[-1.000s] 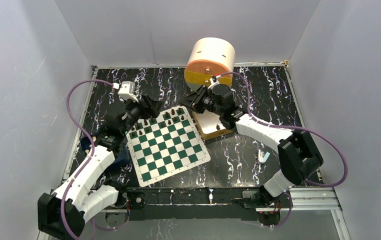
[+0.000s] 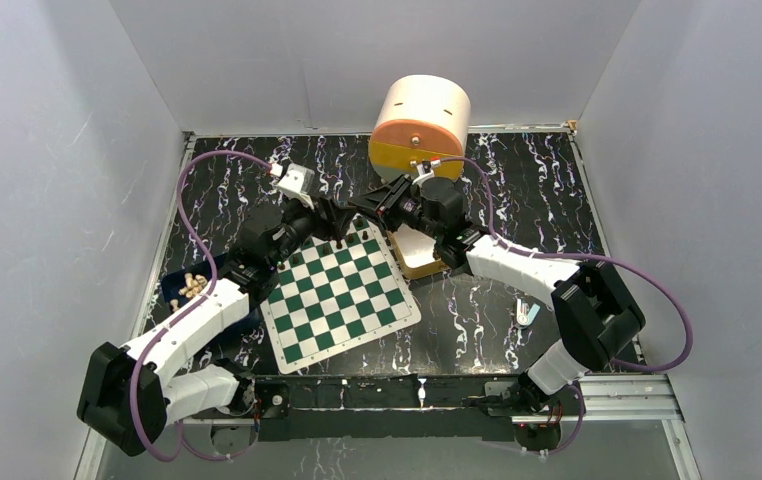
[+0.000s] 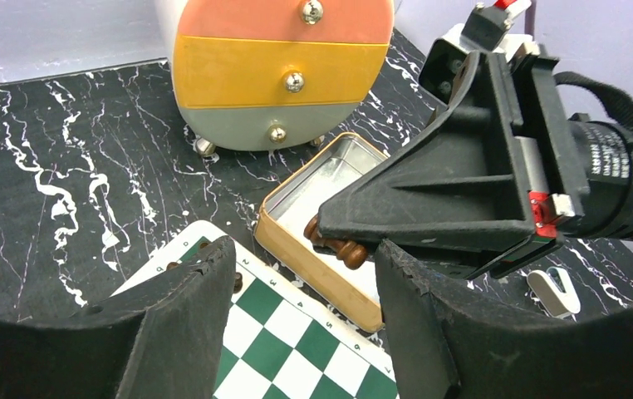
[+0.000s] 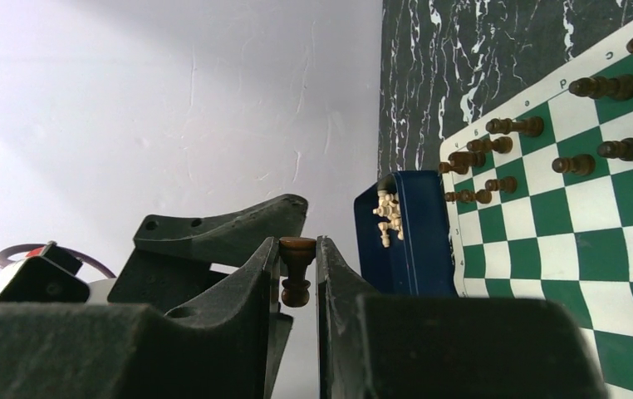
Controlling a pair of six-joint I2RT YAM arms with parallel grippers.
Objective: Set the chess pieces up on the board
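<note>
A dark brown chess piece is gripped between the fingertips of my right gripper; in the left wrist view the piece (image 3: 350, 253) sticks out tilted from those fingers. My left gripper stands open facing it, its two fingers on either side of the protruding end; contact cannot be told. Both grippers meet above the far edge of the green and white board (image 2: 342, 300). On the board, several brown pieces stand in rows, among them a tall one (image 4: 516, 126) and a pawn (image 4: 573, 165). The left arm hides some of them from above.
A blue bin (image 4: 426, 233) with cream pieces (image 4: 388, 212) lies left of the board. To its right is a tan box (image 3: 317, 278). Behind stands a round drawer cabinet (image 3: 280, 75). The near board squares are empty.
Over the last second my left gripper has moved right, up to the right gripper, and now covers far board squares. The right gripper has shifted slightly left.
</note>
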